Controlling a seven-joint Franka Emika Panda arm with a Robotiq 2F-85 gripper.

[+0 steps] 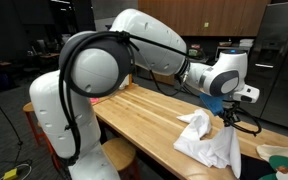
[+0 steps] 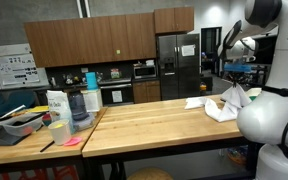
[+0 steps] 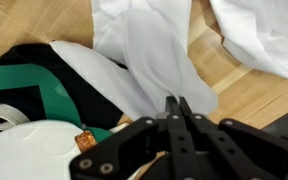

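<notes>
White cloth hangs from my gripper, which is shut on a pinched fold of it above the wooden table. In the wrist view, the held cloth runs up to my fingertips, and its lower part spreads below. More white cloth lies crumpled on the table to the left. That second portion shows at the upper right of the wrist view; I cannot tell whether it joins the held part. In exterior view 2 my arm partly hides the cloth.
A white and green object sits at the table's right end, over something black. The wooden table is cluttered at its far left end. Orange stools stand along the near edge.
</notes>
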